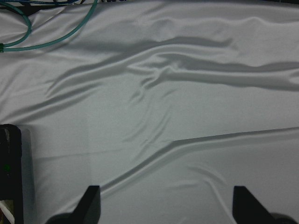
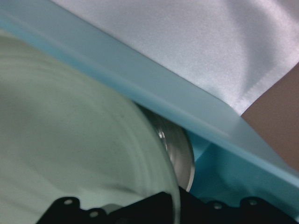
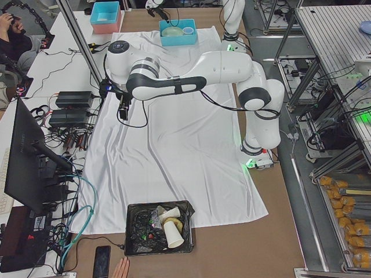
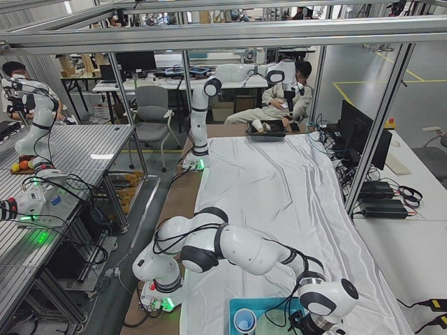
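Observation:
A blue bin (image 3: 178,40) stands at the far end of the white cloth, holding a pale green round dish (image 2: 79,135) and a white cup (image 4: 244,320); a metal rim shows beside the dish in the right wrist view. My right gripper is at the dish's rim, which crosses between its dark fingers; whether it is closed on it is unclear. My left gripper hangs over the empty white cloth (image 1: 187,107), open with nothing between its fingers.
A black lined bin (image 3: 133,231) with cups and rubbish stands at the near end. A monitor (image 3: 26,162), power units and cables line the side. The middle of the cloth is clear.

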